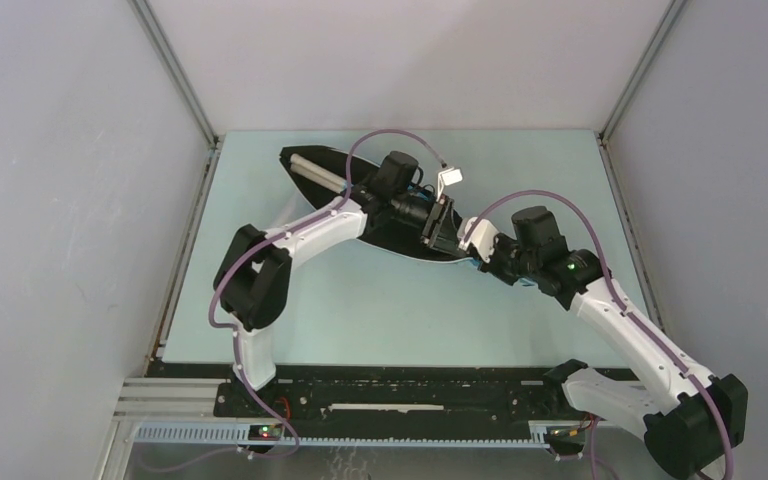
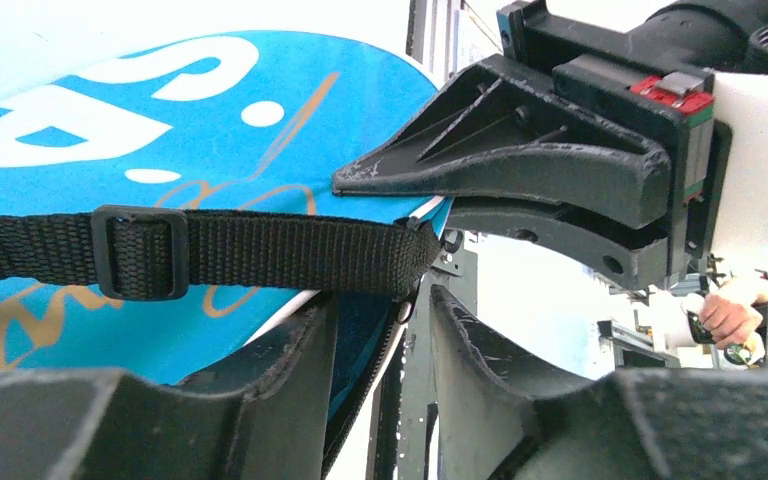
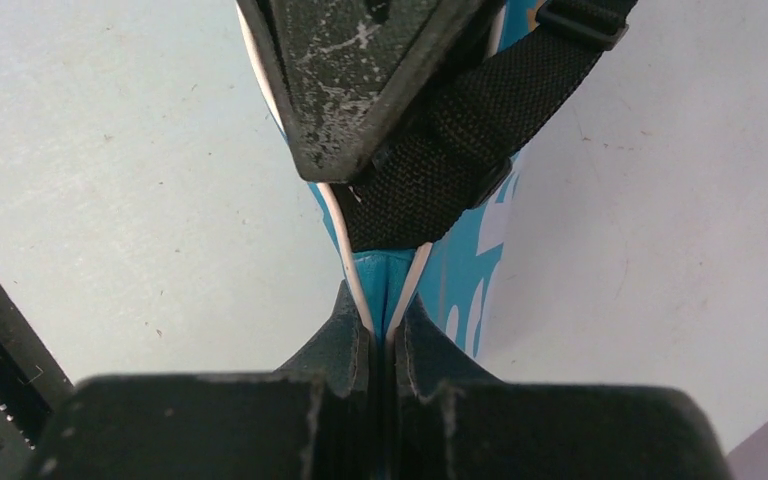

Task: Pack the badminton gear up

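A black badminton bag with racket handles inside lies diagonally across the table. Its blue printed face shows in the left wrist view, with a black strap and buckle at a zipper edge. My left gripper is at the bag's right end, open, its fingers either side of that zipper edge. Just right of it, my right gripper is shut on the bag's edge, where blue fabric and pale piping run between the fingers in the right wrist view, just below the strap.
The pale table is clear in front of the bag and at its back right. Walls enclose it at left, back and right. Both arms nearly meet over the bag's right end.
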